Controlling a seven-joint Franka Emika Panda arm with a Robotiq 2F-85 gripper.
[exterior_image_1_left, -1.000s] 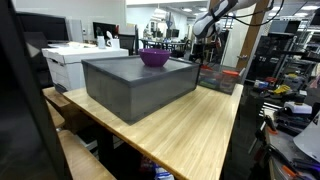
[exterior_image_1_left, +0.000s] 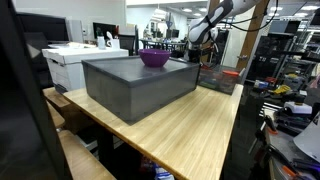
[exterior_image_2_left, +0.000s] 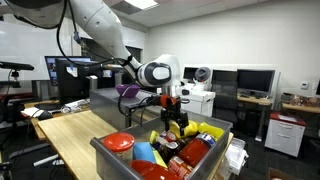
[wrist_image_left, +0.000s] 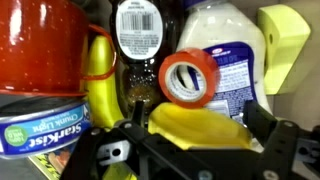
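Note:
My gripper stands open, its dark fingers reaching in from the bottom of the wrist view. Between them and just beyond lies a bright yellow object (wrist_image_left: 200, 124), partly hidden by the gripper; contact cannot be told. An orange tape roll (wrist_image_left: 191, 76) rests beside a white bottle (wrist_image_left: 225, 50) with a blue label. Left of these are a dark bottle (wrist_image_left: 147, 45) and a blue-and-white can (wrist_image_left: 42, 130). In exterior view 2 the white arm (exterior_image_2_left: 165, 72) reaches down into a grey bin (exterior_image_2_left: 112, 160) of mixed items.
Inside the bin are also red bowls (exterior_image_2_left: 119, 142) and other packed items. A yellow-green block (wrist_image_left: 285, 45) lies at the wrist view's right. The wooden table (exterior_image_1_left: 175, 130) is clear in front of a long grey box (exterior_image_1_left: 135, 98) bearing a purple bowl (exterior_image_1_left: 154, 58).
At the far end of exterior view 1, the arm has shifted slightly. The table, the grey box and the purple bowl look the same.

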